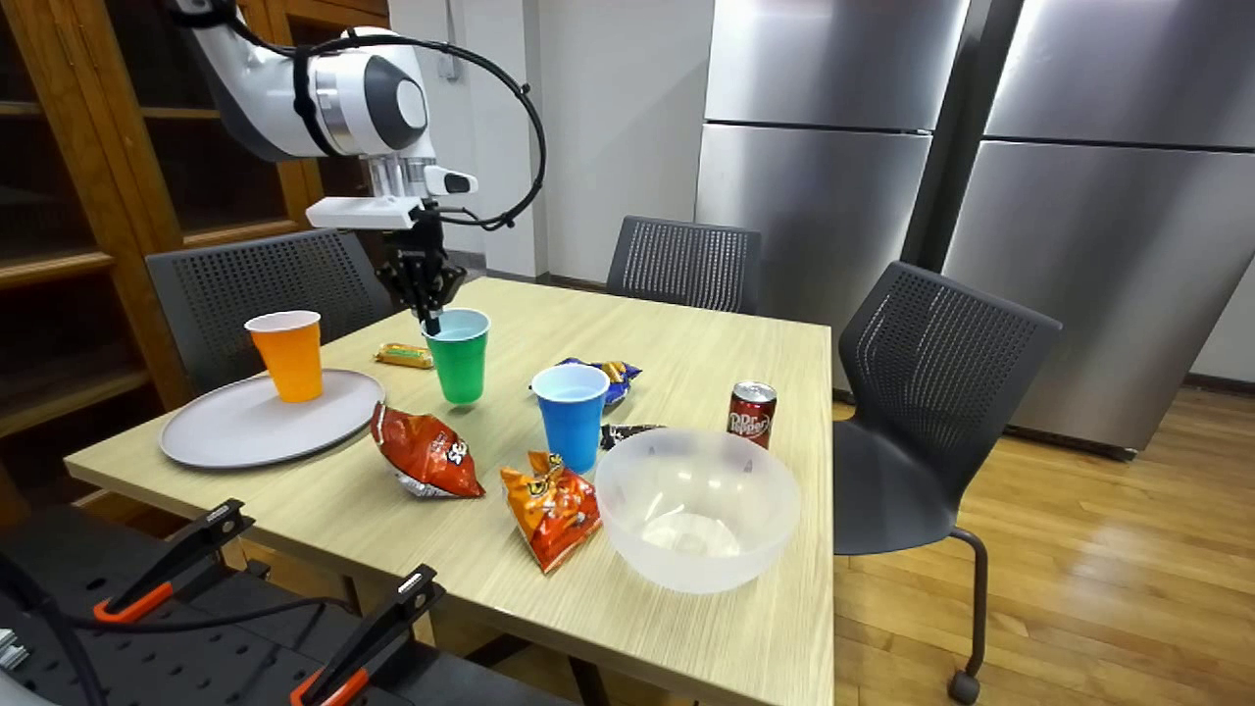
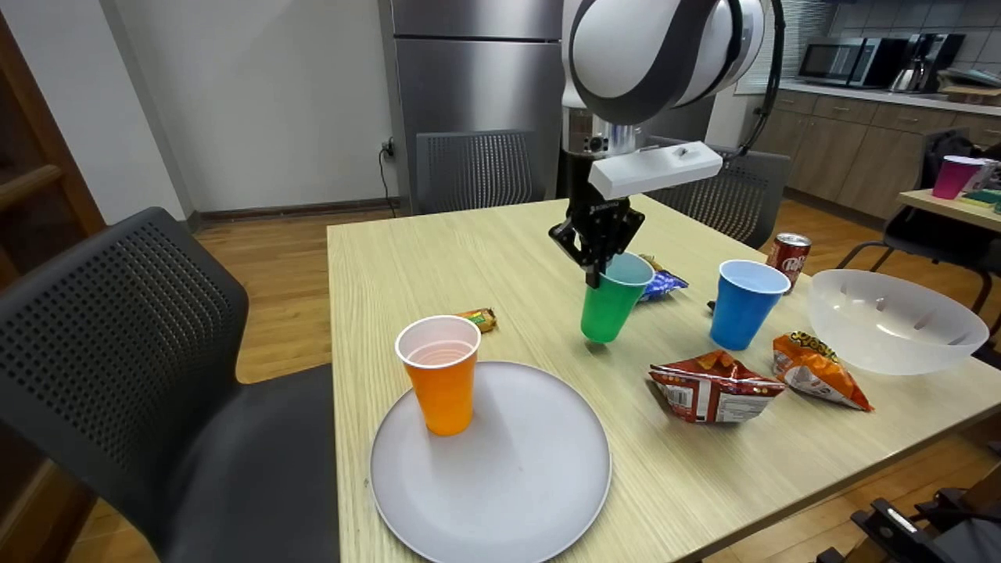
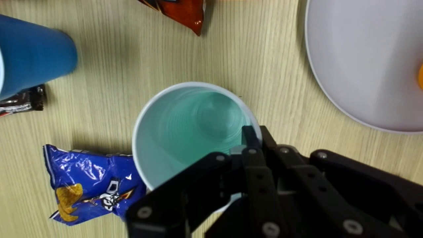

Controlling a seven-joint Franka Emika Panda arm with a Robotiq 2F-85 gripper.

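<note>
My gripper is shut on the rim of a green cup, one finger inside the wall and one outside. The cup is upright and appears just above the table, with a small shadow under it in the second exterior view. From the wrist, the cup's pale inside looks empty. An orange cup stands on a grey plate at the table's near left in that second view. A blue cup stands by itself to the right of the green one.
Around the green cup lie a red chip bag, a blue chip bag and a gold-wrapped bar. Farther right are an orange bag, a frosted bowl and a soda can. The table's far part is clear.
</note>
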